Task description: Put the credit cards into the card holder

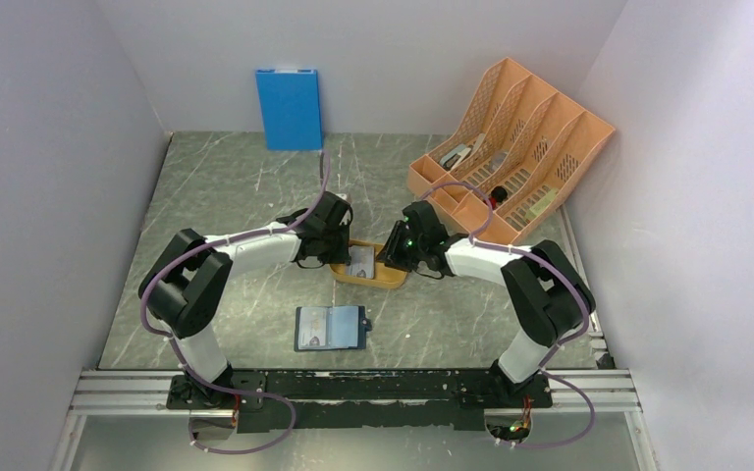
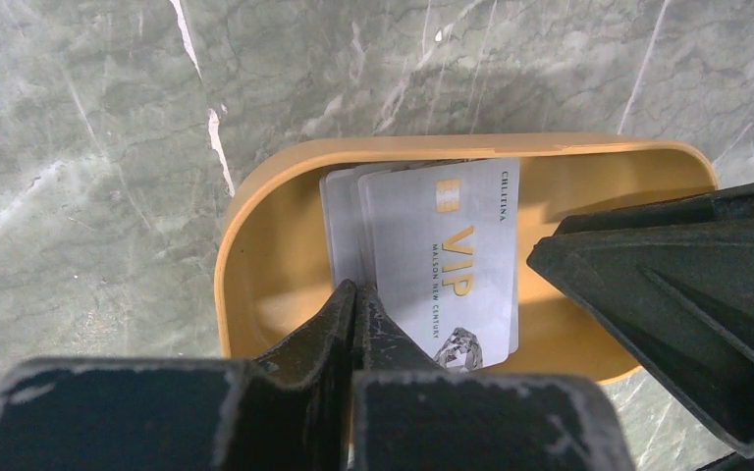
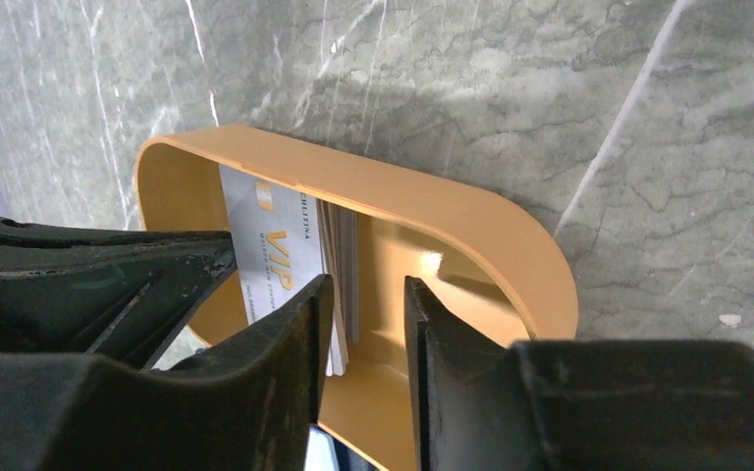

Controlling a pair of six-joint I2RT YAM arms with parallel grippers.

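Observation:
Several silver-grey cards (image 2: 442, 260) stand close together, leaning, in a tan oval tray (image 2: 272, 172); the front one reads VIP in gold. In the right wrist view their edges (image 3: 344, 265) show side by side. My left gripper is shut, its tips against the cards; nothing can be made out between them. The right gripper has its fingers apart inside the tray, right of the cards, with empty space between them. Near the table's front lies the card holder (image 1: 330, 328), dark blue and spread open, a pale card-like panel in its left half.
A peach sectioned rack (image 1: 511, 147) with small items stands at the back right. A blue panel (image 1: 289, 108) leans on the back wall. Bare table lies left of the tray and around the holder.

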